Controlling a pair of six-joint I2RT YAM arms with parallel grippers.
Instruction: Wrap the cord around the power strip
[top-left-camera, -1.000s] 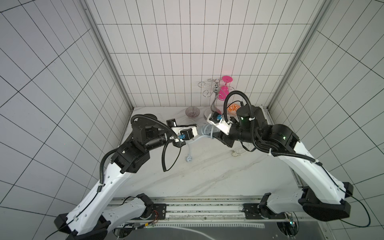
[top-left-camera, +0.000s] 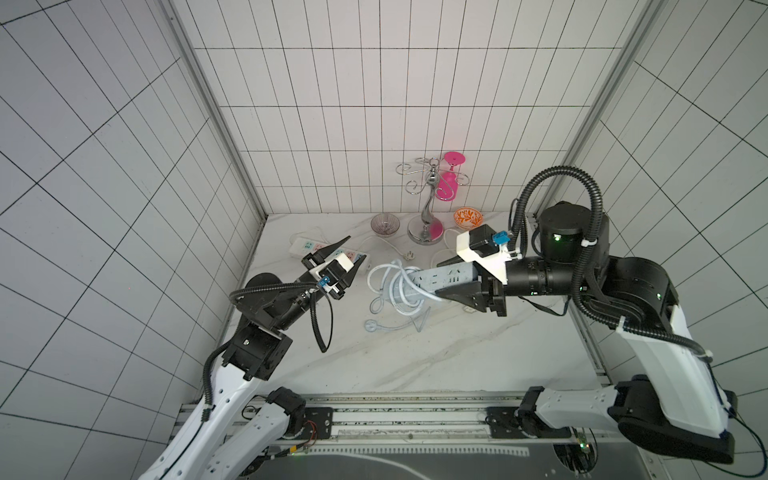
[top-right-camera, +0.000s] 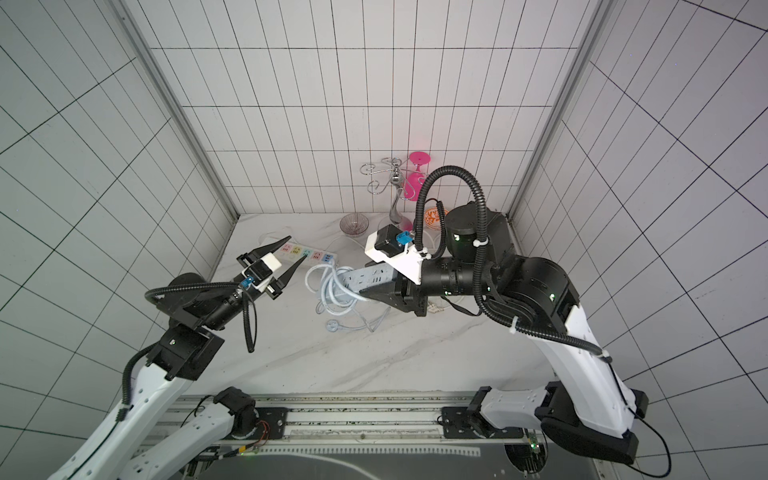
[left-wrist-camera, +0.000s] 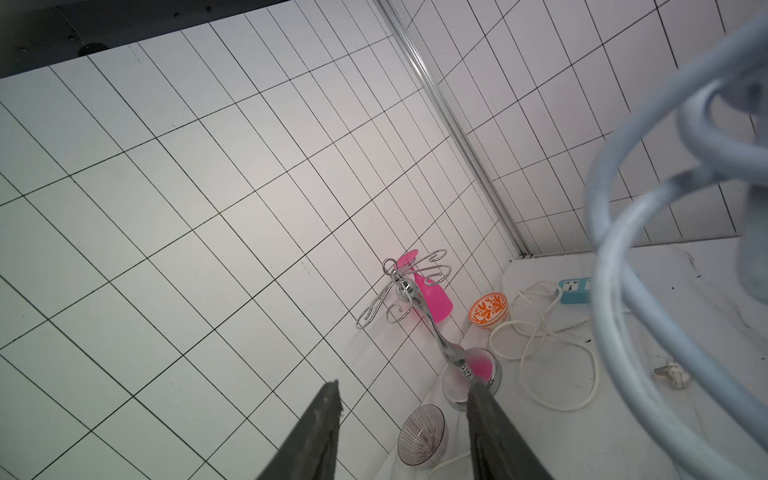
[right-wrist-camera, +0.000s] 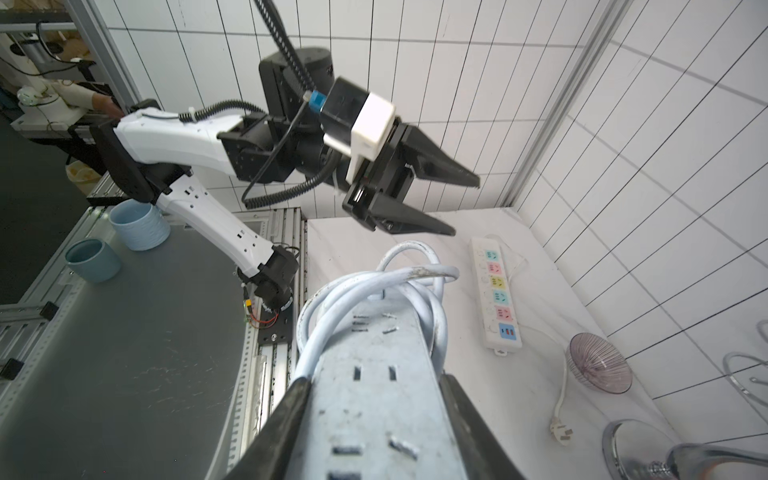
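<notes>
A pale blue-white power strip (right-wrist-camera: 376, 384) is held off the table, with my right gripper (top-left-camera: 449, 280) shut on one end of it. Loose loops of its white cord (top-left-camera: 406, 289) lie around the strip's far end, and a tail runs to a round plug (top-left-camera: 370, 325). My left gripper (top-left-camera: 356, 248) stands to the left of the loops, apart from them, its fingers (right-wrist-camera: 436, 164) spread. In the left wrist view the gap between its fingertips is empty, and the cord (left-wrist-camera: 612, 264) shows blurred at the right.
Another strip with coloured sockets (right-wrist-camera: 497, 296) lies at the back left. Behind are a glass bowl (top-left-camera: 385, 224), a metal stand (top-left-camera: 432, 192) holding a pink goblet (top-left-camera: 447, 188), and an orange bowl (top-left-camera: 468, 218). The table's front (top-left-camera: 448, 360) is clear.
My left gripper has drawn back leftward from the cord and now stands open. My right gripper has moved right with the strip, and the cord loops have become visible.
</notes>
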